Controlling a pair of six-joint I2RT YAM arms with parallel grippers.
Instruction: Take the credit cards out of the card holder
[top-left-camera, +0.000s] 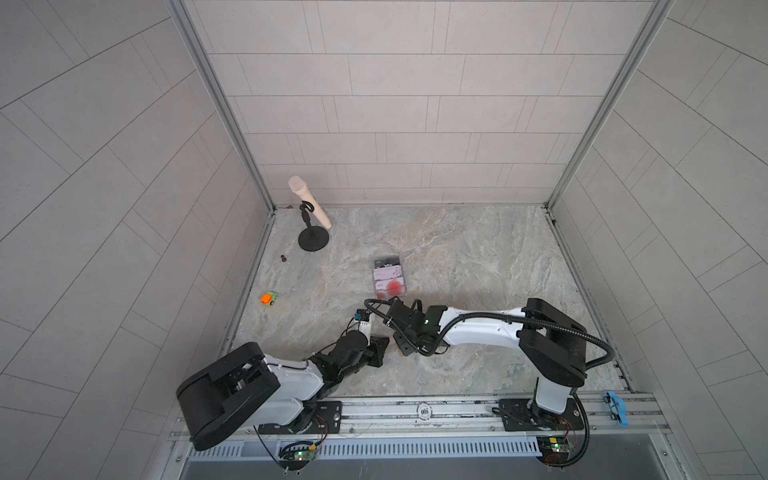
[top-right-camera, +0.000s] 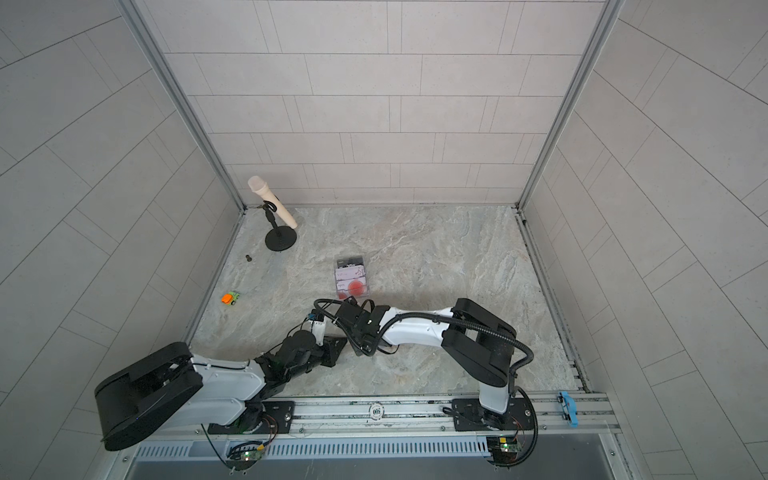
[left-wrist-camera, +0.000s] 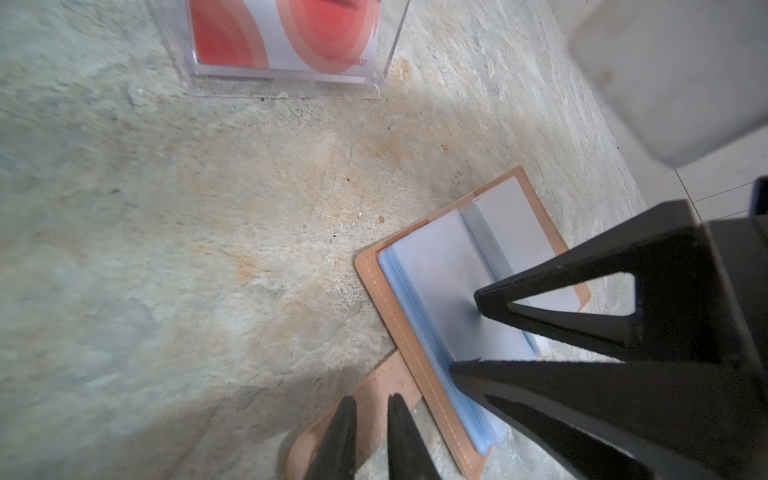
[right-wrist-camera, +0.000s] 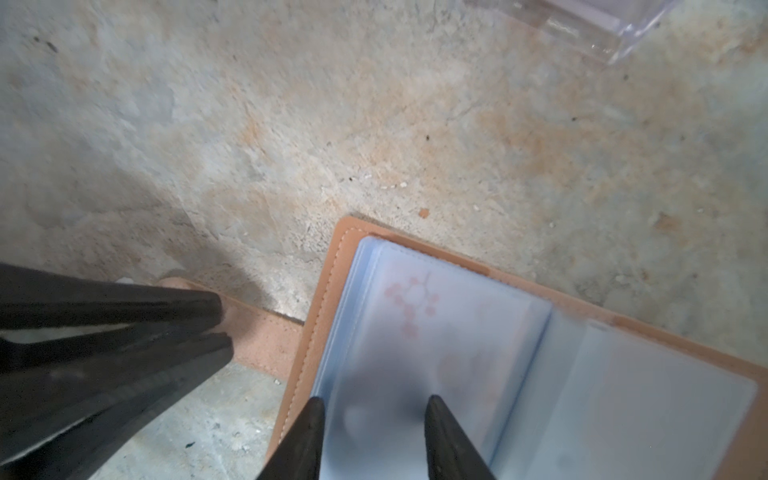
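The card holder (right-wrist-camera: 324, 296) lies unfolded on the stone-look table, brown with stitched edges and translucent bluish sleeves (right-wrist-camera: 424, 344). Its short brown strap (right-wrist-camera: 260, 336) sticks out on the left side. At that strap is my left gripper, its fingertips a small gap apart. My right gripper is open above the left-hand sleeve stack, one finger near the stack's left edge; whether it touches is unclear. Faint reddish marks show through the top sleeve. In both top views the right arm covers most of the holder.
Behind the holder sits a clear box (top-left-camera: 389, 277) of red and pink cards. Further off are a microphone (top-left-camera: 310, 204) on a black stand (top-left-camera: 313, 238) and a small orange-green toy (top-left-camera: 269, 298). Table to the right is bare.
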